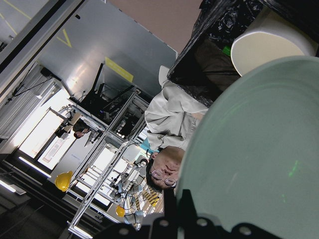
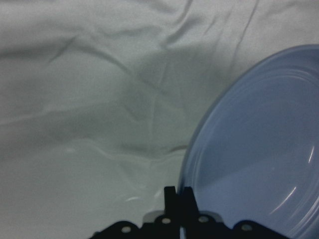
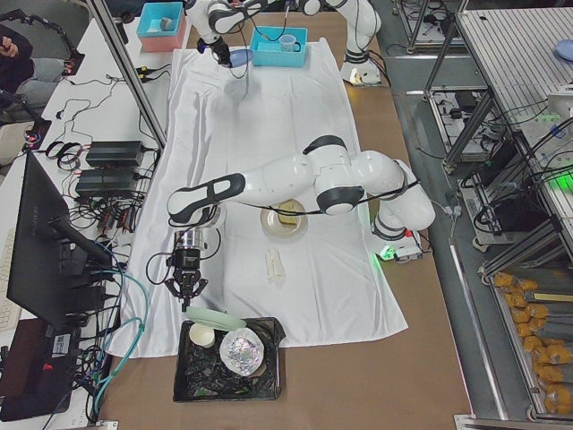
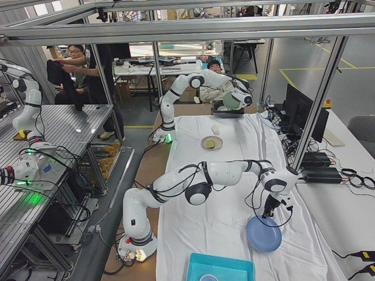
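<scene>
In the camera left view my left gripper (image 3: pixel 186 296) grips the rim of a pale green plate (image 3: pixel 217 319), held tilted over a black bag-lined bin (image 3: pixel 192 385); the plate fills much of the left wrist view. In the bin are a white cup (image 3: pixel 201 337) and a crumpled-foil-covered round dish (image 3: pixel 242 354). At the table's far end my right gripper is shut on the rim of a blue plate (image 2: pixel 254 144), over the white cloth (image 2: pixel 89 74).
A dish with a yellowish item (image 4: pixel 211 142) and a pale small object (image 3: pixel 275 263) lie mid-table. A turquoise container (image 4: pixel 220 267) with a cup inside stands at the far end. Much of the cloth is clear. A person sits beyond the bin.
</scene>
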